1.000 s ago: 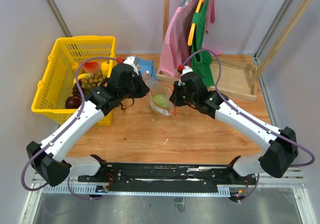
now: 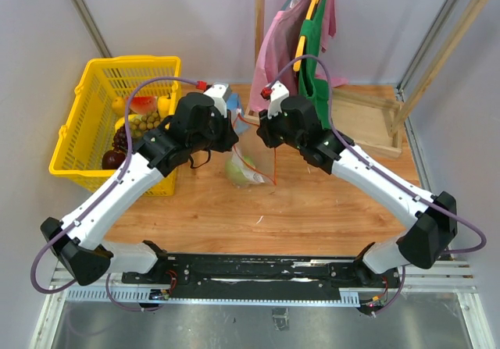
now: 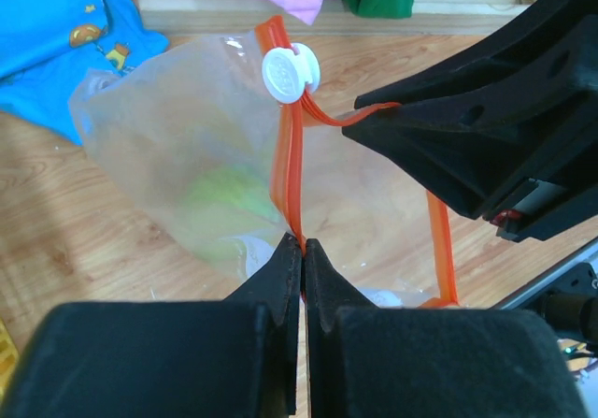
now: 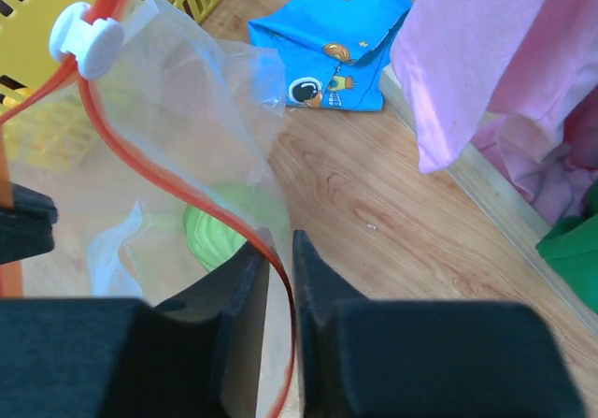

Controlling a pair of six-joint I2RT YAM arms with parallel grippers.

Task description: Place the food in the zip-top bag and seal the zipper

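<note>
A clear zip top bag (image 3: 187, 147) with an orange zipper and white slider (image 3: 290, 72) hangs above the floor of the table, a pale green item (image 4: 210, 236) inside. My left gripper is shut on the orange zipper strip below the slider. My right gripper is at the other zipper strip, which runs down between its fingers; in the left wrist view its black tips sit beside that strip, right of the slider. Whether it grips firmly is hard to tell.
A yellow basket (image 2: 86, 99) of toy fruit stands left. A blue printed pouch (image 4: 327, 35) lies behind the bag. A wooden rack (image 2: 453, 44) with pink and green clothes stands at back right. The front table is clear.
My right gripper has moved up toward the back and left, closer to the left gripper and slider. The bag has shifted with it.
</note>
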